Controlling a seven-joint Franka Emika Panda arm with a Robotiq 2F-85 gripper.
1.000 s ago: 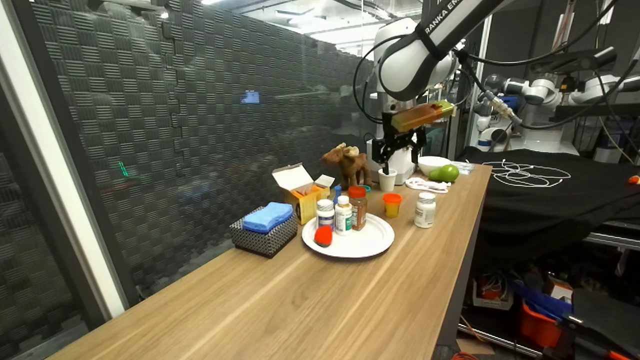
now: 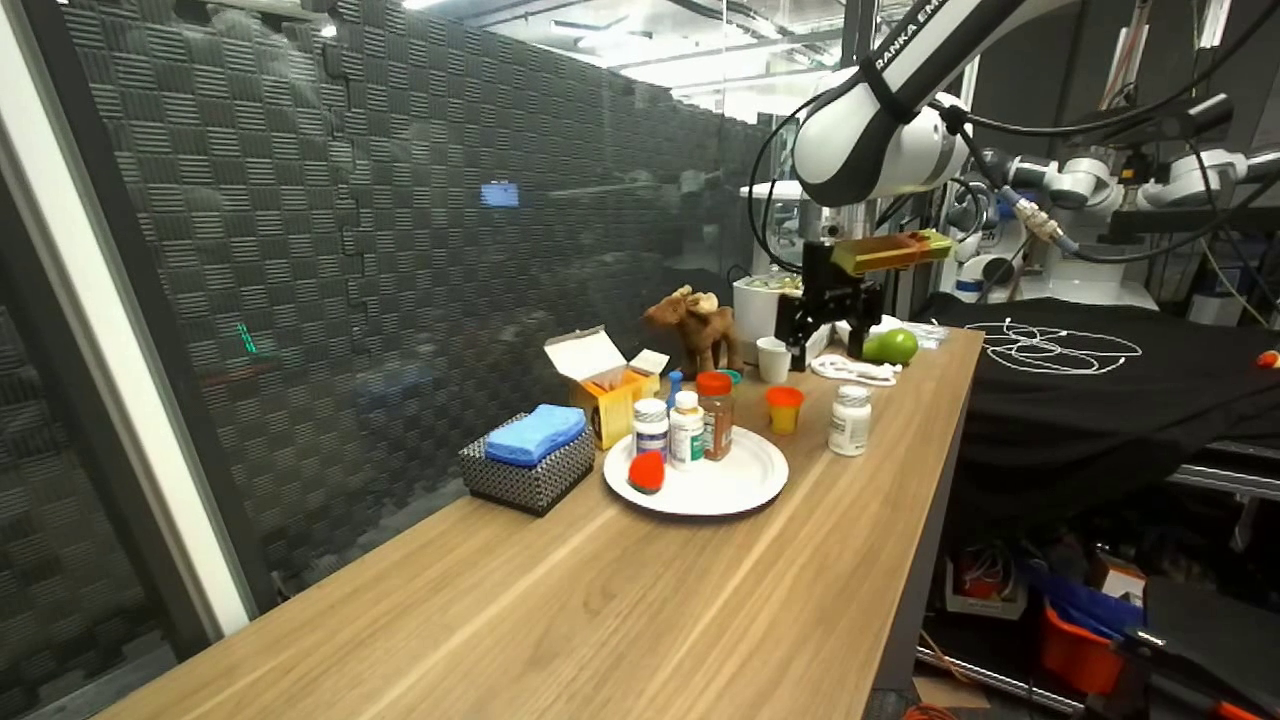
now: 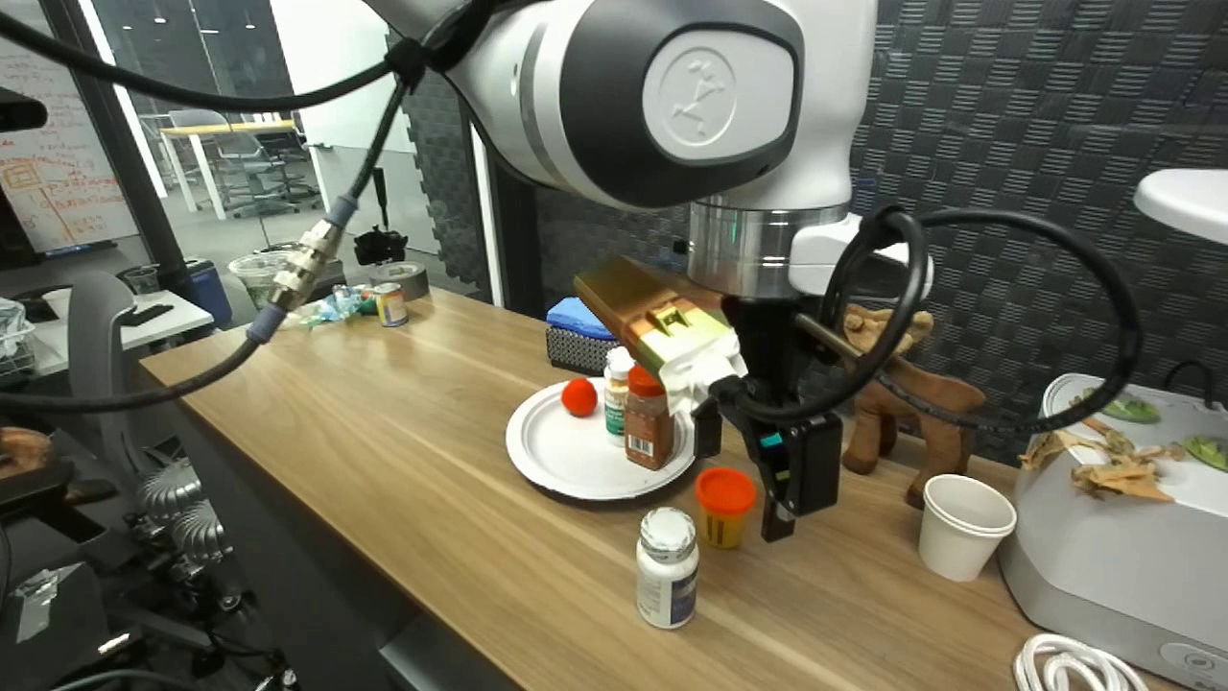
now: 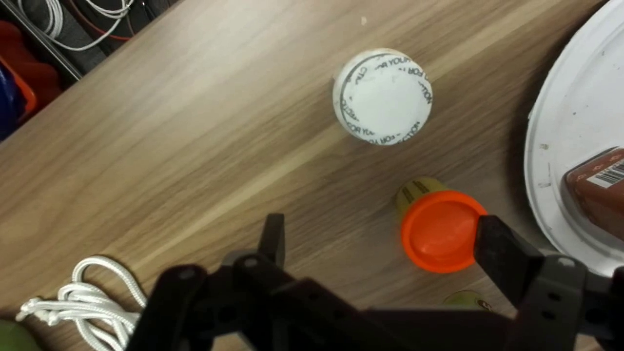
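Note:
My gripper is open, its fingers wide apart with nothing held between them. It hangs above the table near a small yellow tub with an orange lid [image 4: 442,234]; in the wrist view the lid's edge overlaps the right finger [image 4: 497,251]. A white-capped bottle [image 4: 383,96] stands upright, apart from the tub, and its full body shows in exterior view 2 [image 3: 668,570]. On the white plate [image 2: 744,486] are two white bottles, a red-lidded spice jar [image 3: 648,426] and a red ball [image 3: 578,397].
A white paper cup [image 3: 964,524], a brown toy moose [image 3: 909,397] and a grey-white appliance [image 3: 1105,541] stand by the wall side. White cord [image 4: 96,298] lies on the table. An open yellow box [image 2: 612,402] sits behind the plate. The table's near end is bare.
In exterior view 1 the arm and gripper have shifted right and somewhat lower, away from over the paper cup. The objects on the table have stayed put.

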